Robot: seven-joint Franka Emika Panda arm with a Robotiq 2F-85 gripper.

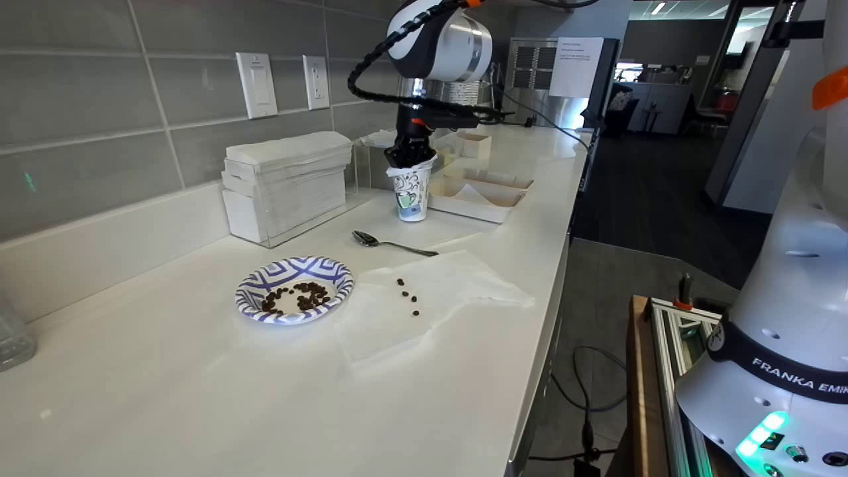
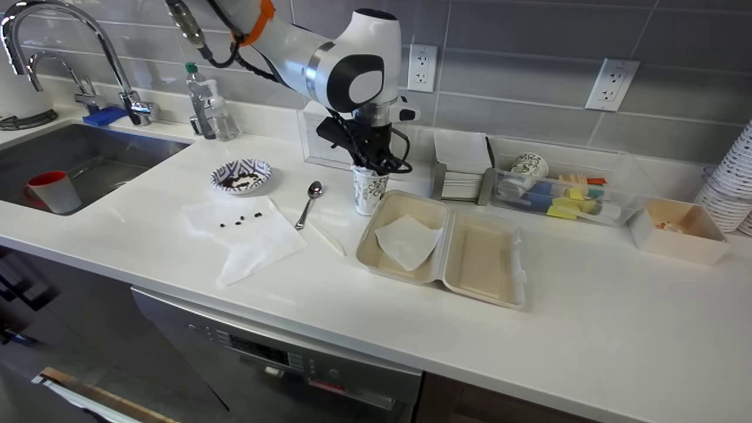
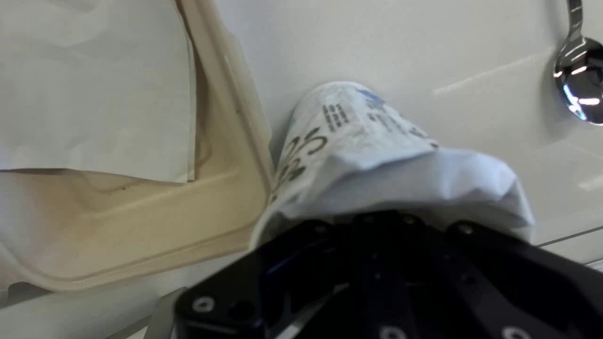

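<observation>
A patterned paper cup point(image 2: 369, 194) stands upright on the counter, with a white crumpled sheet point(image 3: 418, 178), like a napkin, over its mouth. My gripper point(image 1: 411, 161) points down into the cup's top, its fingertips hidden by the sheet and the rim. In the wrist view the black fingers press into the sheet at the cup's mouth and look close together. Whether a fold of the sheet is pinched between them is hidden. The cup's base point(image 1: 411, 216) rests on the counter.
Beside the cup lies an open takeout box point(image 2: 405, 268) holding a napkin. A spoon point(image 1: 393, 243), a bowl of dark beans point(image 1: 334, 271) and a flat napkin point(image 1: 461, 290) with several beans are nearer the sink. A napkin holder point(image 1: 286, 187) stands along the wall.
</observation>
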